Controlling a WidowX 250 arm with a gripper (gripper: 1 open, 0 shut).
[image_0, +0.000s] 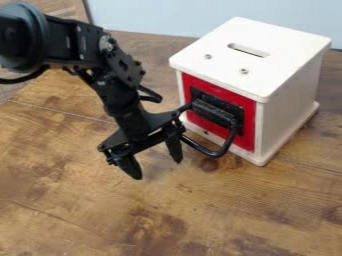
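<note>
My black gripper (152, 161) hangs low over the wooden floor, fingers pointing down and spread open with nothing between them. It is just left of a white wooden box (285, 100) that has a slot and two screws on top. The box's red front panel (246, 100) carries a black fitting, with a black bar handle (214, 150) bent out from it toward the gripper, partly behind my arm.
Bare wooden surface (80, 210) spreads across the front and left. A pale blue-white wall runs along the back, behind the box.
</note>
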